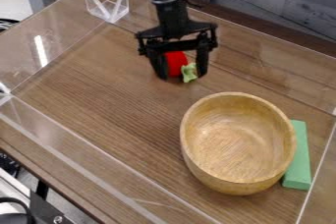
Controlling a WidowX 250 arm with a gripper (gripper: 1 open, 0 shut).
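Observation:
My black gripper [176, 43] reaches down from the top centre, its fingers spread open on either side above a red object [175, 63]. The red object lies on the wooden table with a small green part [190, 73] at its right. The gripper partly covers the red object, so its full shape is hidden.
A large wooden bowl [235, 140] fills the lower right, with a green strip [297, 154] to its right. A clear plastic item [105, 2] stands at the back left. The left side of the table [92, 120] is bare.

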